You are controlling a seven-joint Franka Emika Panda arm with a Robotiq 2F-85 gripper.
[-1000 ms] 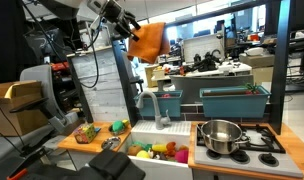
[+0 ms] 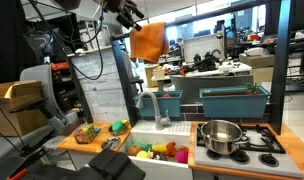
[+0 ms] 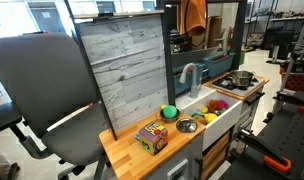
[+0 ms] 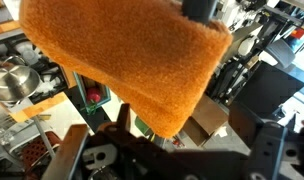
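An orange towel [image 2: 149, 43] hangs from the dark overhead bar above the sink in exterior view 1. Exterior view 2 shows part of the same towel [image 3: 193, 18] at the top edge. My gripper [image 2: 135, 14] is high up beside the towel's upper left side. Across the wrist view the towel [image 4: 142, 65] spreads large, its lower corner seen between my open fingers. Whether the cloth touches them I cannot tell.
Below are a sink with colourful toy food [image 2: 162, 151], a faucet [image 2: 150, 104] and a steel pot [image 2: 222, 136] on the stove. A patterned box [image 3: 152, 137] and a steel bowl holding a green ball [image 3: 169, 112] stand on the wooden counter. The dark frame post [image 2: 278, 70] rises at the right.
The arm rose toward the top edge, with the gripper staying near the towel's upper left. The towel's outline shifted slightly; it still hangs from the bar.
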